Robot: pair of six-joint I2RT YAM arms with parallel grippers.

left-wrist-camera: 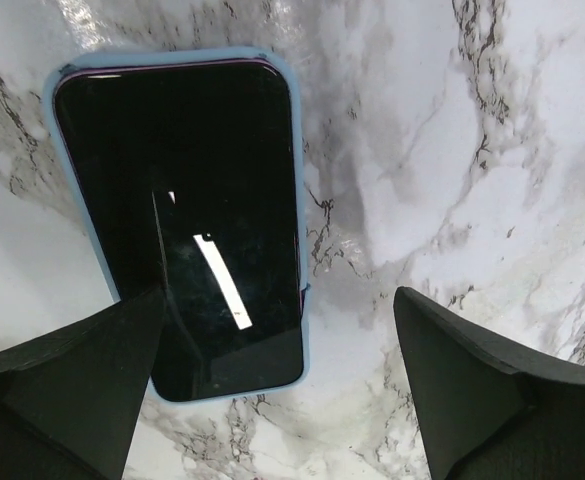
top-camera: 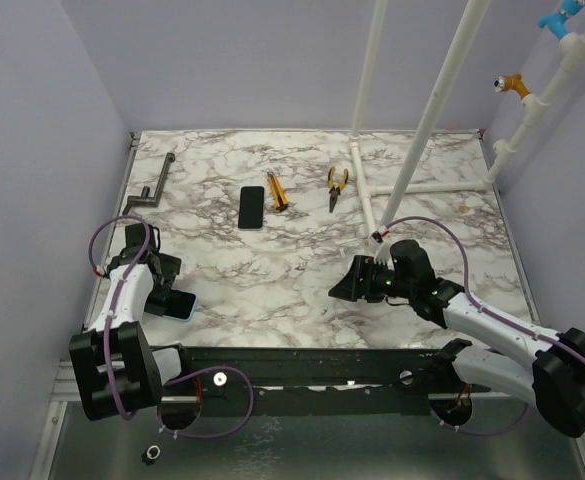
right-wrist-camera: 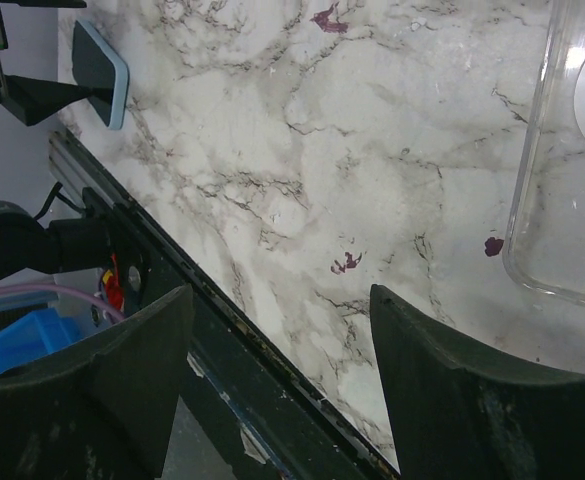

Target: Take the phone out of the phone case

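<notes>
A black-screened phone sits inside a light blue case, lying flat, screen up, on the marble table; in the top view this cased phone is at the front left. Over its near end hangs my left gripper, open. One left finger overlaps the case's left edge in the picture; the other is right of it over bare marble, and nothing is between them that I hold. My right gripper is part open and empty above the table's front right area, far from the phone.
Another black phone lies at the middle back, with a yellow cutter and pliers beside it. White pipes rise at the right. A clear tray shows in the right wrist view. The front middle is free.
</notes>
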